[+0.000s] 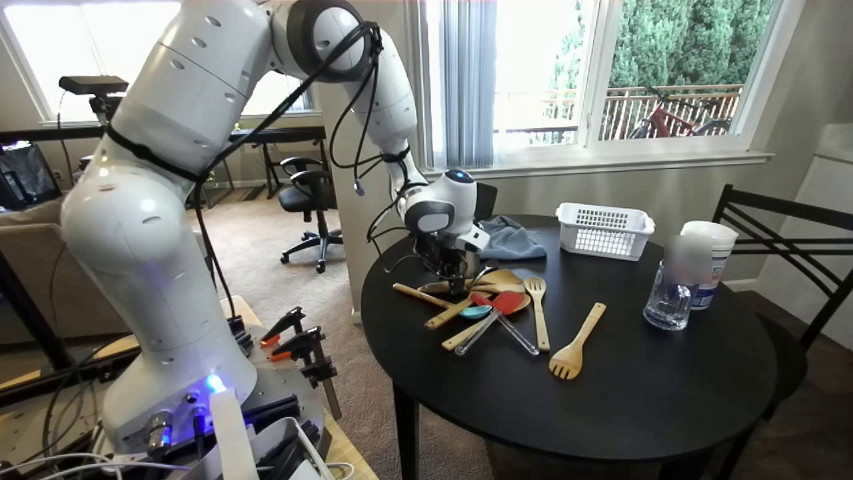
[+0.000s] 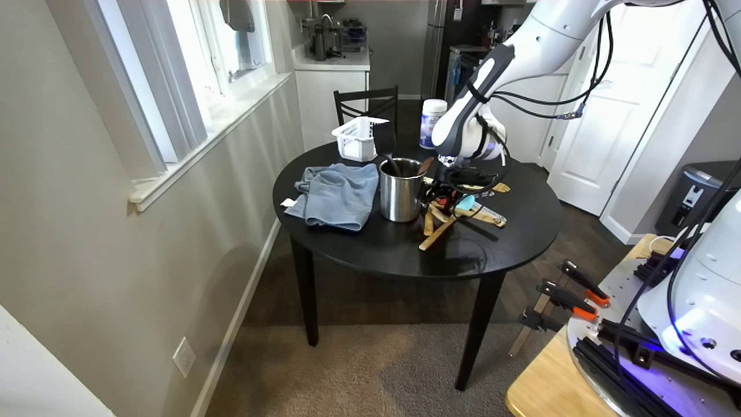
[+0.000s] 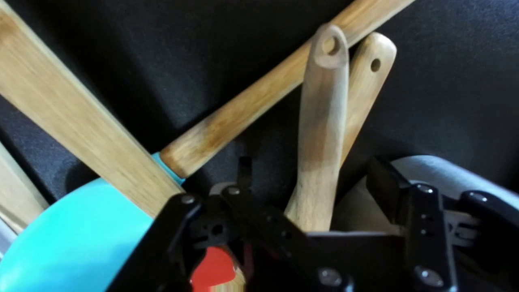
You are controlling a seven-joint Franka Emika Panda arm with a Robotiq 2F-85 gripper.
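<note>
My gripper is open just above a heap of utensils, low over the table in exterior view 1. In the wrist view a pale wooden handle (image 3: 318,146) with a hole at its end lies in the gap between the fingers, with clearance on both sides. A second wooden handle (image 3: 372,73) shows partly behind it, and a longer one (image 3: 253,104) runs slantwise, joined to a turquoise head (image 3: 78,238). A red spatula head (image 1: 508,301) lies on the heap. My gripper's own body hides part of the pile.
A steel pot (image 2: 400,198) holding utensils stands close beside my gripper, with a blue-grey cloth (image 2: 340,194) past it. Farther off are a white basket (image 1: 606,231), a glass mug (image 1: 670,300) and a white tub (image 1: 710,232). The front right of the table (image 1: 640,400) is clear.
</note>
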